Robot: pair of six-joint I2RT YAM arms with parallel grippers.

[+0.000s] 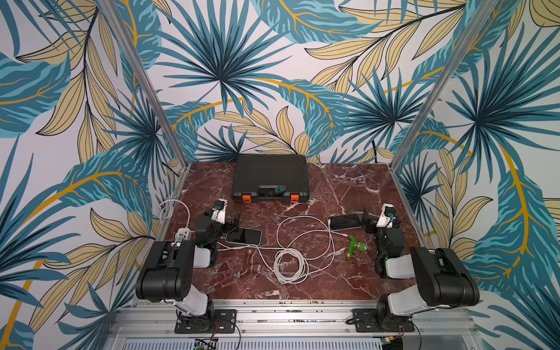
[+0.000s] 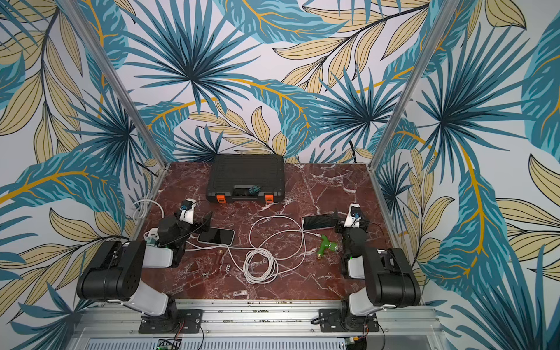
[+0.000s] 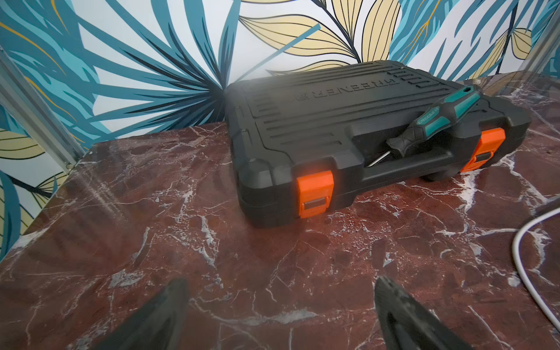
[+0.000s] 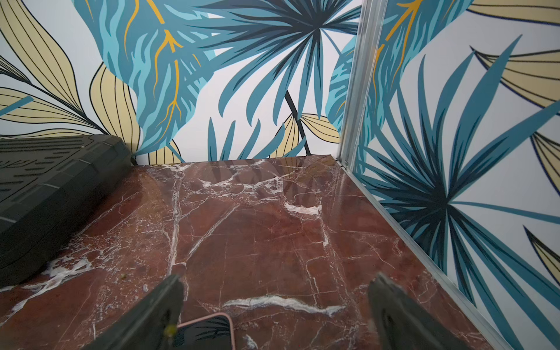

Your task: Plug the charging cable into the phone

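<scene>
A white charging cable (image 1: pixel 290 266) lies coiled mid-table, with loops running right to an end (image 1: pixel 346 235) near the green object. Two dark phones lie flat: one phone (image 1: pixel 243 236) beside the left arm, another phone (image 1: pixel 345 222) by the right arm. The latter phone's corner (image 4: pixel 205 332) shows at the bottom of the right wrist view. My left gripper is open above bare table, its blurred fingers (image 3: pixel 154 320) wide apart. Likewise open and empty, my right gripper faces the back, just right of and above that phone.
A black case (image 1: pixel 271 177) with orange latches stands at the back, a teal screwdriver (image 3: pixel 437 121) on it. A green tool (image 1: pixel 354 246) lies front right and a brown-handled item (image 1: pixel 249 256) front left. A power strip (image 1: pixel 183 234) sits at the left edge. Back right is bare.
</scene>
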